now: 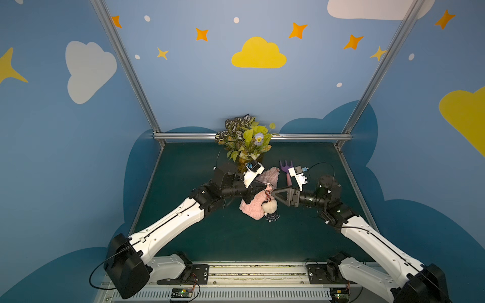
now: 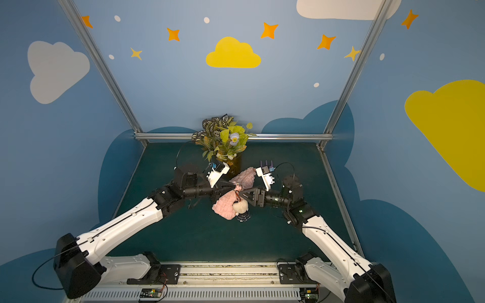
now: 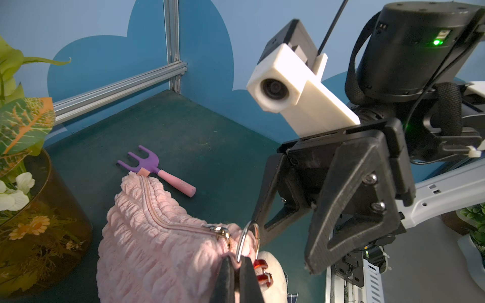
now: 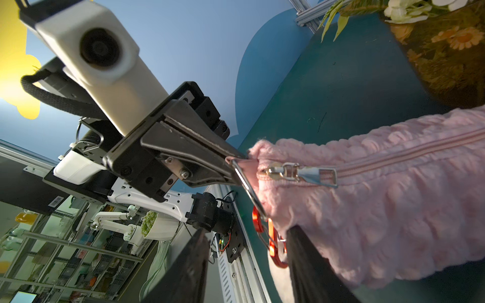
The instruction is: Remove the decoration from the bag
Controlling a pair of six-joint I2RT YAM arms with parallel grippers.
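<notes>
The pink fluffy bag lies on the table, with a silver zip pull at its near end. A metal ring hangs from a small pink tab at that end. My left gripper is shut on this thin tab, right beside the ring. Below the ring hangs a red clip, leading to the cream plush decoration with its dark checked part. In the right wrist view my right gripper is open, fingers apart, facing the ring and clip; it does not appear to grip either.
A glass vase with leafy plants stands behind the bag. The purple fork with a pink handle lies behind and to the right. Both grippers are close together over the bag; the front of the table is clear.
</notes>
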